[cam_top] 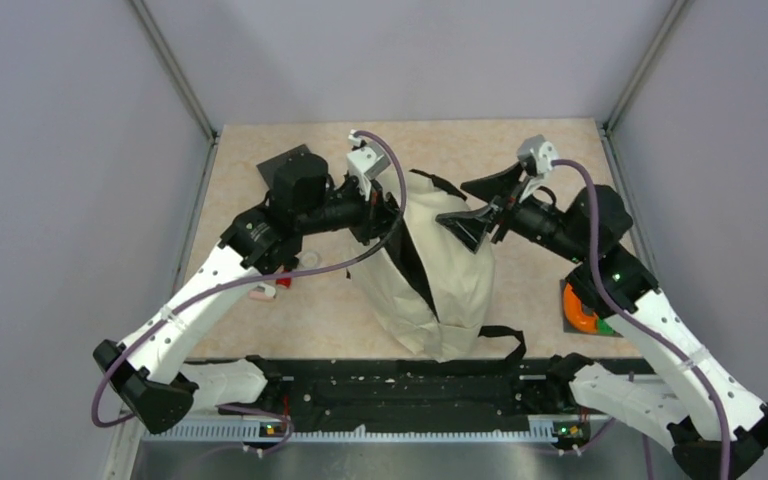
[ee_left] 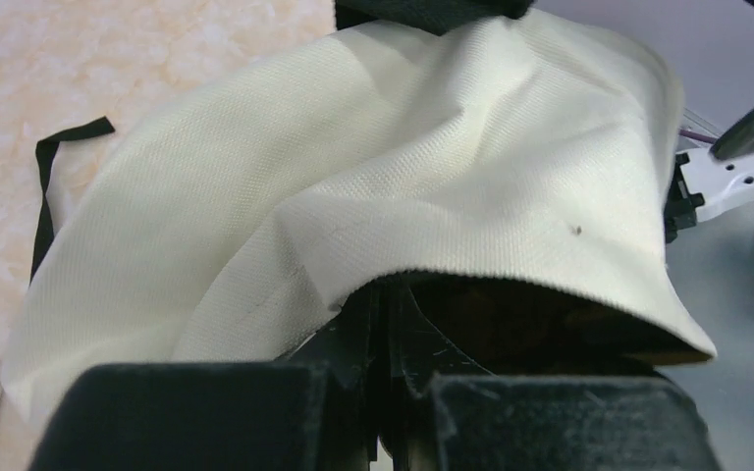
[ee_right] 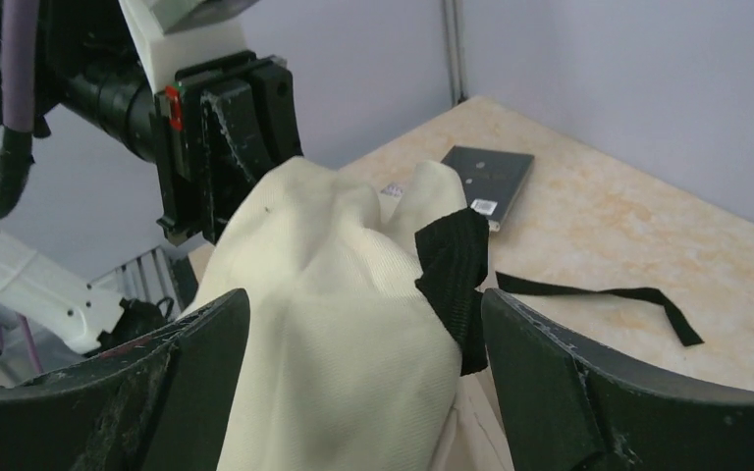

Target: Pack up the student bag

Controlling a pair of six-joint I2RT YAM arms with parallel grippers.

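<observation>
A cream cloth bag with black straps is held up over the middle of the table, its dark opening facing left in the top view. My left gripper is shut on the bag's upper left part; in the left wrist view its dark fingers sit under the folded cream edge. My right gripper stands open at the bag's upper right. In the right wrist view the bag's top and black strap lie between its open fingers.
A dark flat item lies at the back left of the table. Small items, including a red one, lie at the left. An orange object sits at the front right. The back right is clear.
</observation>
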